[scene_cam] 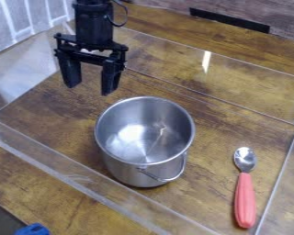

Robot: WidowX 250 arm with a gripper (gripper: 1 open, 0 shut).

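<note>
The black gripper [89, 75] hangs at the upper left over the wooden surface, its two fingers spread wide apart with nothing visible between them. Below and to its right stands a steel pot [144, 139], empty, with a wire handle on its front side. A spoon with a pink handle [244, 197] lies at the right, bowl end toward the back, apart from the pot.
A clear low barrier [63, 151] edges the wooden work area [217, 101]. A blue object [30, 229] sits at the bottom left corner, outside it. The back and middle right of the surface are clear.
</note>
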